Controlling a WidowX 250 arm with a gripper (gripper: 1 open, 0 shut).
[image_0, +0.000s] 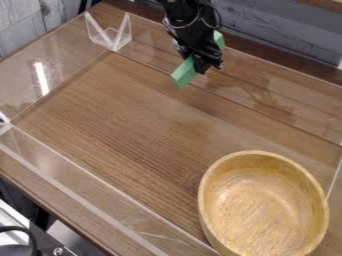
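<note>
My black gripper (199, 52) is at the top centre of the camera view, shut on a green object (185, 74) that hangs tilted below it. More green (218, 40) shows behind the gripper; whether it is part of the same thing I cannot tell.
A round tan bowl (263, 205) fills the lower right of the wooden tray floor. A clear, angular plastic piece (110, 32) is at the upper left. The middle and left of the floor are clear. The tray's back wall runs along the top right.
</note>
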